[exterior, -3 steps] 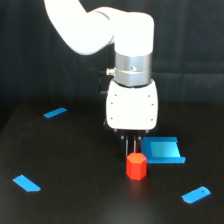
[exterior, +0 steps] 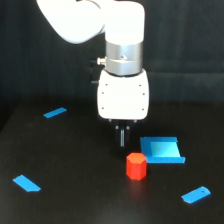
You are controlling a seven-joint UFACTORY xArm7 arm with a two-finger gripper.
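Observation:
A red hexagonal block (exterior: 136, 166) stands on the dark table near the middle of the camera view. My gripper (exterior: 122, 137) hangs from the white arm, above the block in the picture and slightly to its left. Its thin dark fingers blend into the background, so how far apart they are is unclear. The block appears separate from them, with its whole front face showing.
Behind and to the right of the block lies a shallow blue tray (exterior: 174, 158), apparently empty. Blue tape strips mark the table at the back left (exterior: 55, 112), front left (exterior: 26, 184) and front right (exterior: 196, 195). The left side is clear.
My arm and gripper have shifted left and higher in the picture, away from the block. The red block and the blue tray stand where they were.

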